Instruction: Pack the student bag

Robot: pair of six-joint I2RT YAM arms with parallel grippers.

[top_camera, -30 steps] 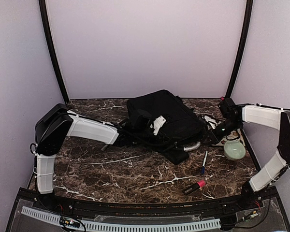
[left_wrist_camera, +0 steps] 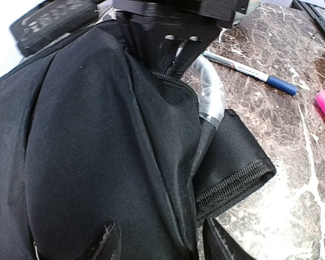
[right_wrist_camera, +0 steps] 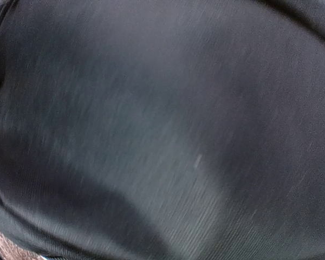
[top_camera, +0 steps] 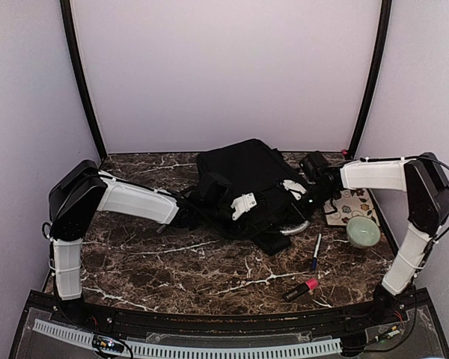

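Note:
The black bag (top_camera: 243, 164) lies on the dark marbled table. In the left wrist view, its fabric (left_wrist_camera: 86, 135) fills much of the picture, with a zipper edge and a handle in a clear plastic sleeve (left_wrist_camera: 210, 89). My left gripper is open, one finger on either side of the bag's edge. At the bag's right side, the fingers of my right gripper are down at the zipper edge; whether they grip it cannot be told. Blurred black cloth (right_wrist_camera: 162, 119) covers nearly all of the right wrist view, hiding those fingers.
A blue-capped marker (top_camera: 316, 252) and a pink-and-black marker (top_camera: 301, 289) lie right of the bag. Farther right are a pale green bowl (top_camera: 363, 232) and a patterned flat item (top_camera: 353, 207). The table's front left is clear.
My right gripper has moved left, from beside the bag onto its right edge, and the fabric there has shifted. The left arm has moved only slightly.

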